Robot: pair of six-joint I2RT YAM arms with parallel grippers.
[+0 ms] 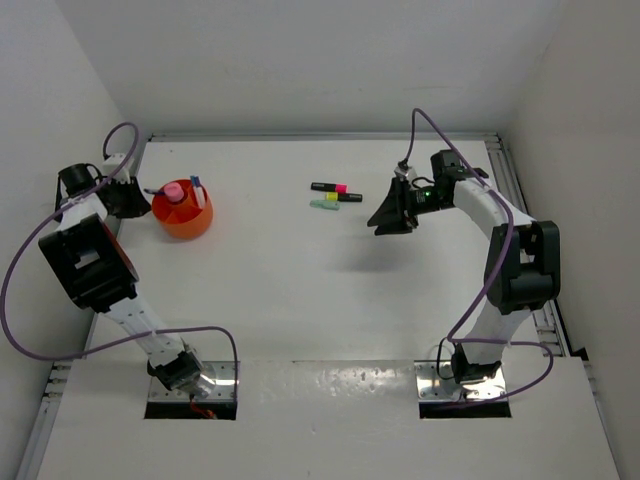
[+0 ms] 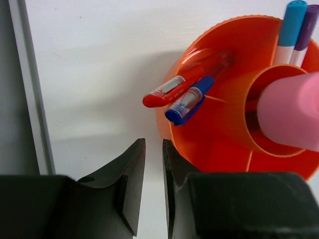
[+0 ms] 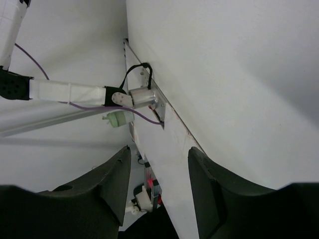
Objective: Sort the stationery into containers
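Note:
An orange organizer (image 1: 183, 226) stands at the left, holding a pink cylinder (image 2: 291, 112), a red pen (image 2: 164, 94), a blue pen (image 2: 184, 107), and teal (image 2: 291, 27) and purple (image 2: 306, 30) markers. My left gripper is beside the organizer's rim, its fingers slightly apart with nothing seen between them. Markers with black and pink (image 1: 330, 188), black and yellow (image 1: 348, 197), and a green item (image 1: 325, 205) lie mid-table. My right gripper hangs open and empty over the table's right part, to the right of those markers.
The table (image 1: 270, 290) is otherwise clear in its centre and front. A rail and wall border the left edge close to my left gripper. Purple cables loop along both arms.

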